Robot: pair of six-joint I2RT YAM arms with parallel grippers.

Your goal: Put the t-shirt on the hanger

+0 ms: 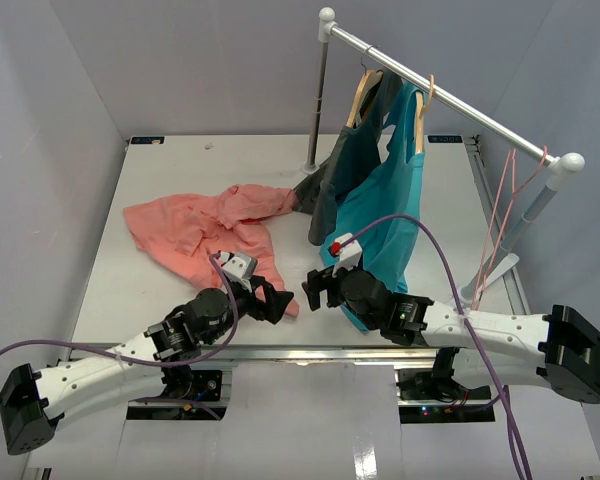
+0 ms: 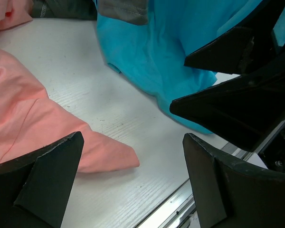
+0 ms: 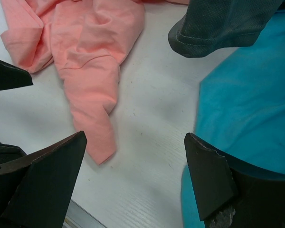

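Note:
A pink t-shirt (image 1: 205, 225) lies crumpled flat on the white table, left of the rack; both wrist views show part of it (image 2: 47, 133) (image 3: 88, 80). My left gripper (image 1: 272, 300) is open above the shirt's near end, nothing between its fingers. My right gripper (image 1: 322, 287) stands open beside it, near the teal garment (image 1: 390, 200), also empty. Wooden hangers (image 1: 360, 95) on the rack carry dark and teal garments. I see bare pink hangers at the rack's near end.
The metal rack (image 1: 435, 88) runs along the table's right side, with the pink hangers hanging at its near end. A dark garment (image 3: 218, 26) hangs low over the table. Bare table shows at the left and back.

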